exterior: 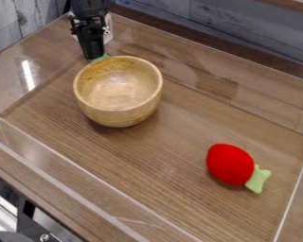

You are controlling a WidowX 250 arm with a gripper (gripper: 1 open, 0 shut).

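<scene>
My gripper (94, 49) is at the top left, low over the table just behind the tan bowl (117, 91). A small green object (101, 58) shows just under and beside its fingertips, mostly hidden; whether it is between the fingers I cannot tell. A red rounded object (227, 164) with a pale green end lies at the front right.
The wooden table (180, 198) is otherwise clear in the middle and at the front. Grey panels stand along the left and back edges, close behind my gripper.
</scene>
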